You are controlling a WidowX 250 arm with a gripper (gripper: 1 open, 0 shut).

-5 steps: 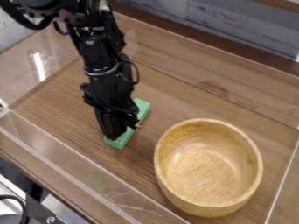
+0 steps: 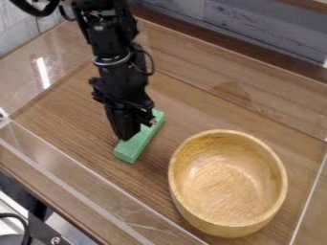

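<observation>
My black gripper (image 2: 129,124) hangs from the top of the view, its tip just above and left of a green rectangular block (image 2: 138,144) lying on the wooden table (image 2: 64,153). The gripper looks shut, with nothing visible held in it; its fingers are small and dark, partly over the block's upper left.
A large tan oval bowl (image 2: 228,177) stands at the right front, close to the block's right. The table is mostly clear to the left and behind. A pale wall edge runs along the top right, and dark cables show at the lower left.
The gripper has moved up and slightly back from over the green block, uncovering more of it. The block and bowl look unmoved.
</observation>
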